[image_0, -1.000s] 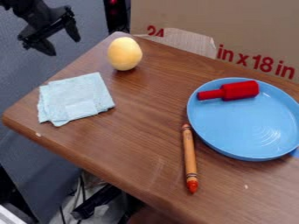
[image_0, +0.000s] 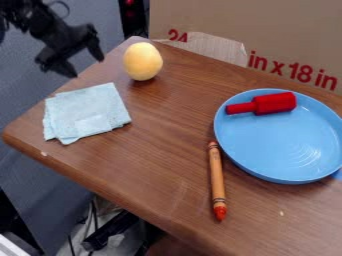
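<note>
At the upper left, the black gripper (image_0: 67, 62) hangs in the air beyond the table's left edge, above and left of a folded light-blue cloth (image_0: 86, 114); whether its fingers are apart is hard to make out. A yellow round object (image_0: 142, 62) rests near the back edge. On the right a blue plate (image_0: 281, 150) carries a red cylinder with a thinner handle (image_0: 267, 103). An orange crayon with a red tip (image_0: 217, 182) lies just left of the plate.
A cardboard box (image_0: 254, 35) stands behind the wooden table (image_0: 147, 180). The middle and front left of the tabletop are clear.
The gripper has shifted slightly and changed its tilt at the upper left. The objects on the table are unmoved.
</note>
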